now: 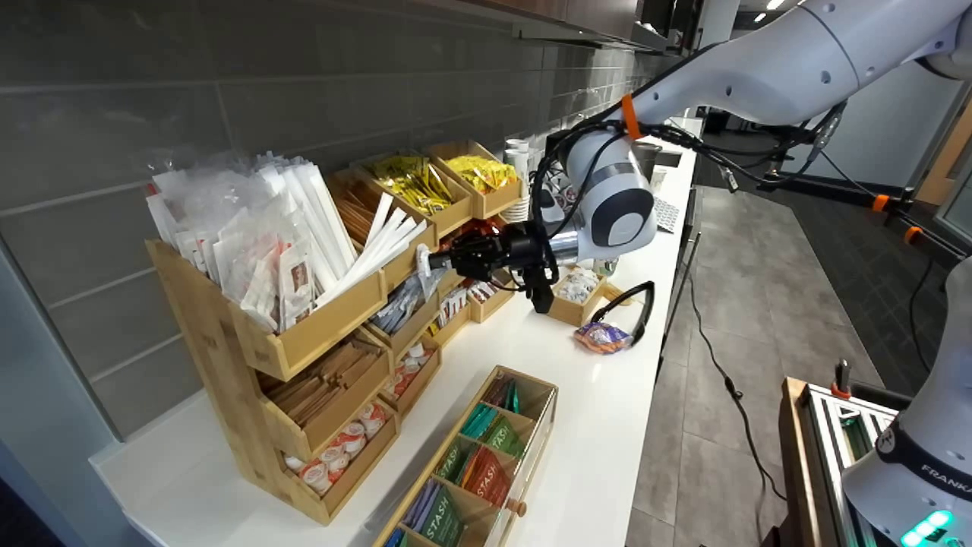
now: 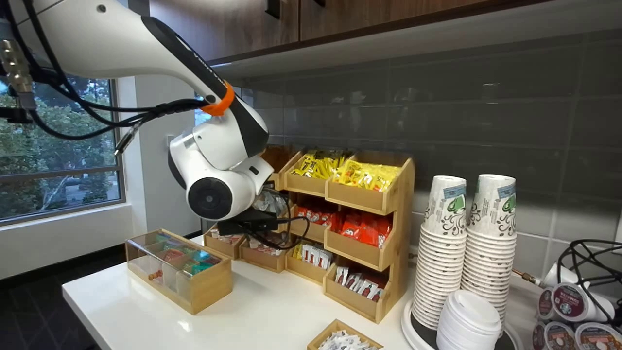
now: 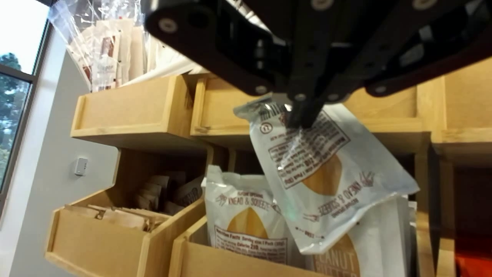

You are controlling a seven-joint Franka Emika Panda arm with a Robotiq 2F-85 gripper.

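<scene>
In the wrist view my gripper is shut on the upper part of a white peanut butter packet (image 3: pixel 318 184), its wrapper creased at the fingertips. The packet hangs tilted in front of a middle-tier wooden bin (image 3: pixel 230 261). Another white packet (image 3: pixel 244 221) of the same kind stands in that bin, and more lie partly hidden behind the held one. Exterior view 1 has the gripper (image 1: pixel 432 260) reaching left to the shelf, with the packet (image 1: pixel 428 278) at its tip. In exterior view 2 the arm hides the fingers.
Straws and wrapped utensils (image 1: pixel 378 241) stick out of the top bins close above the gripper. A tea box (image 1: pixel 497 374) stands on the counter before the shelf. Stacked cups (image 2: pixel 440 262) stand beside the shelf. Counter (image 1: pixel 583 410) to the right of the tea box is bare.
</scene>
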